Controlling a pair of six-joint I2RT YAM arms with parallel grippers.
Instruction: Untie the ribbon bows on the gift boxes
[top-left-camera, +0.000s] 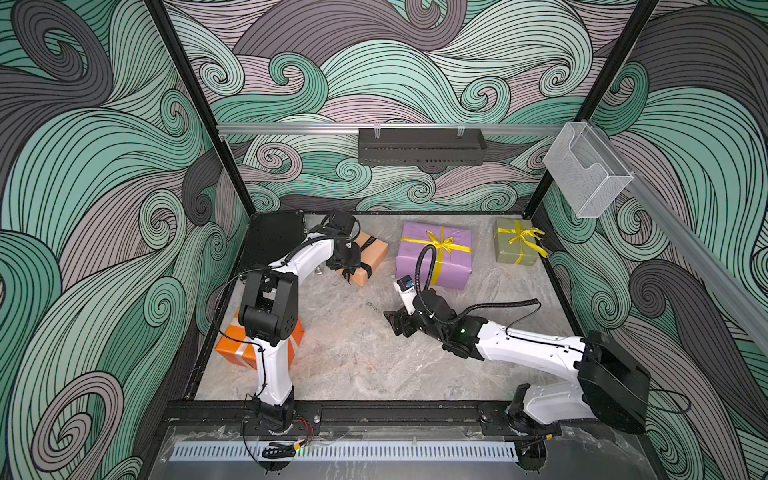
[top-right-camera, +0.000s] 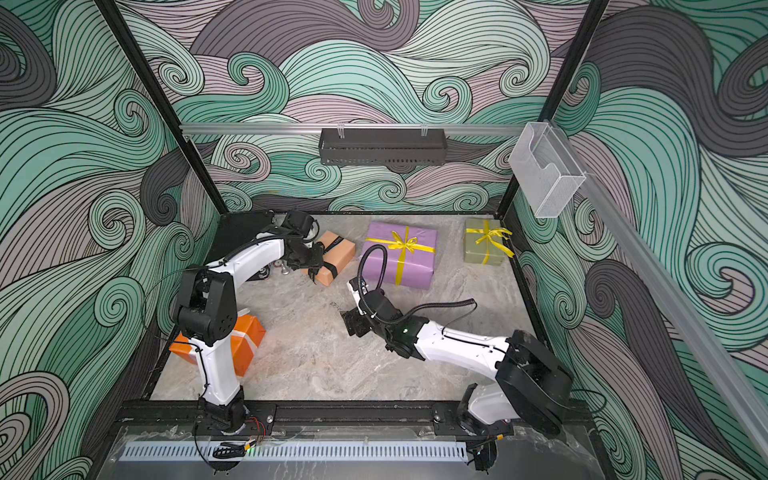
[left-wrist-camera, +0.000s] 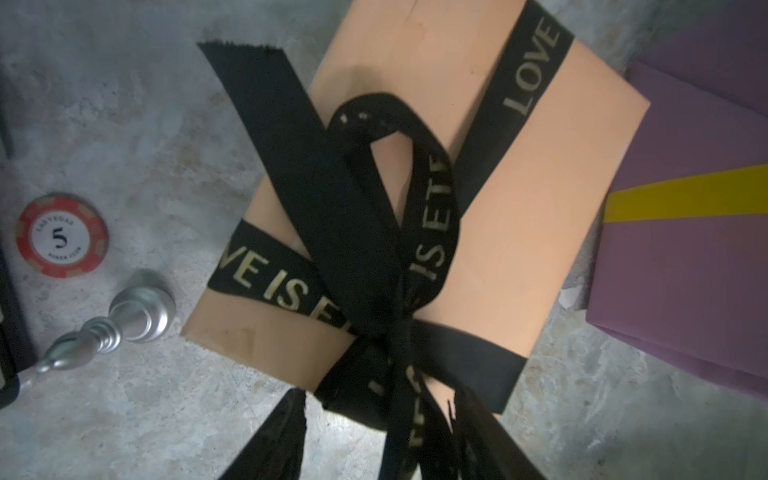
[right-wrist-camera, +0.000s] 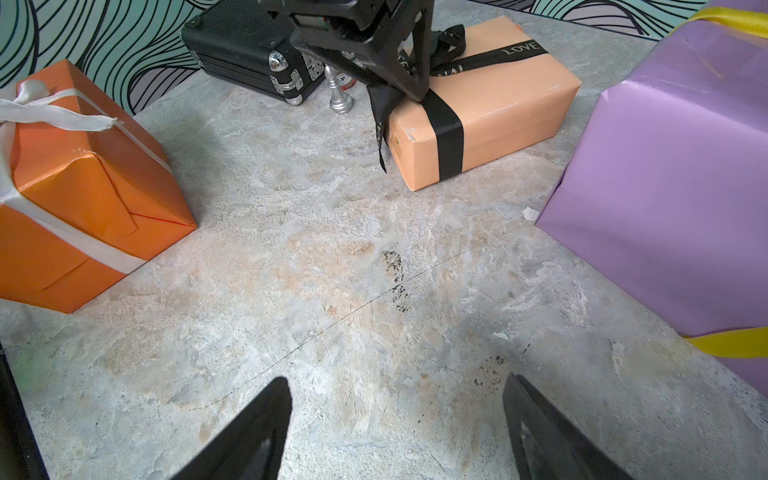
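A peach box with a printed black ribbon bow sits at the back left of the middle. My left gripper is above its near end, with black ribbon running between its fingers; it looks shut on the ribbon. My right gripper hovers over bare table below the purple box, fingers apart, nothing between them. The purple box and olive box carry yellow bows; an orange box with white ribbon stands front left.
A black case is at the back left, with a silver piece and poker chip near the peach box. The middle front table is clear. A mesh basket hangs at the right.
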